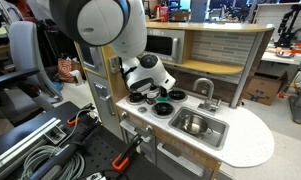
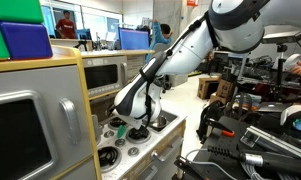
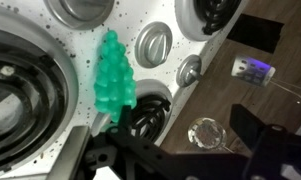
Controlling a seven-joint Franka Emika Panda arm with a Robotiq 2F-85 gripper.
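Note:
A bumpy, translucent green object [image 3: 114, 80] lies on the white stove top between the burners. In exterior view 1 only a bit of green [image 1: 177, 95] shows past the arm, and in exterior view 2 the green thing [image 2: 117, 122] is small. My gripper is open above the stove, its dark fingers [image 3: 105, 150] spread wide at the bottom of the wrist view. The green object is ahead of the left finger, outside the gap. Floor, the stove's front edge, a knob and a black coil burner show between the fingers.
Black coil burners [image 3: 15, 105] surround the green object. Stove knobs [image 3: 188, 70] line the front edge. The sink [image 1: 197, 127] with its faucet is to the right, and a white counter [image 1: 248, 140] beyond it is clear. A shelf and microwave [image 1: 162, 43] stand behind.

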